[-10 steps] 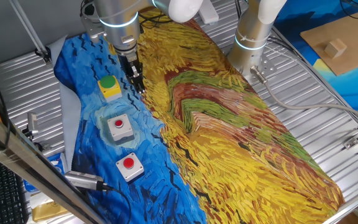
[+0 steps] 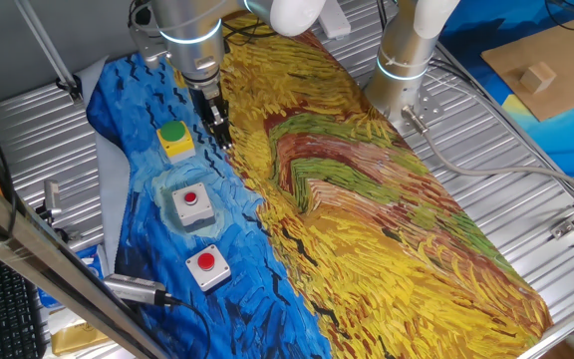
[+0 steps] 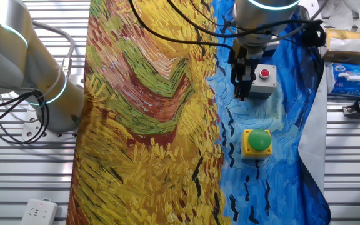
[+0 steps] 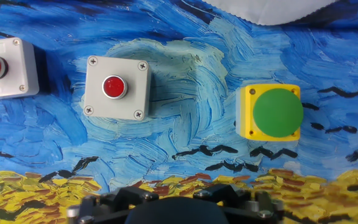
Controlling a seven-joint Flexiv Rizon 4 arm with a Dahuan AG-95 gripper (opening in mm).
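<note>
Three push-button boxes stand in a row on the blue part of a painted cloth. One is a yellow box with a large green button (image 4: 278,112); in the middle is a grey box with a small red button (image 4: 114,87); the third is a pale box with a red button (image 2: 206,261), cut off at the wrist view's left edge. My gripper (image 2: 224,138) points down over the cloth, on the yellow-field side of the green-button box and apart from it. Its dark fingers (image 3: 240,87) partly overlap the middle box in exterior view 2. Nothing visible is held; how far the gripper is open is unclear.
The yellow half of the cloth (image 2: 397,249) is bare and free. A metal post (image 2: 53,269) crosses the near left corner, with a cabled silver device (image 2: 136,289) beside the cloth. A wooden block (image 2: 537,77) rests on a board at the far right.
</note>
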